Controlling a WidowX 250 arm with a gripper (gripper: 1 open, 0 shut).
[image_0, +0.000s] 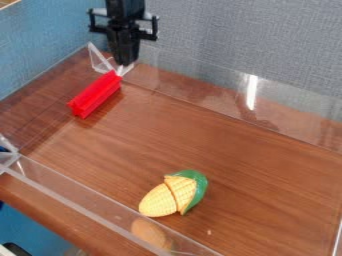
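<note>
My black gripper is at the top left of the camera view, raised above and behind a red bar that lies on the wooden surface. The gripper looks shut, with nothing seen between its fingers. A yellow toy corn with green husk lies in the lower middle.
Clear walls edge the wooden surface, with a grey back wall and a blue wall at left. A tan object shows at the front edge. The middle and right are otherwise clear.
</note>
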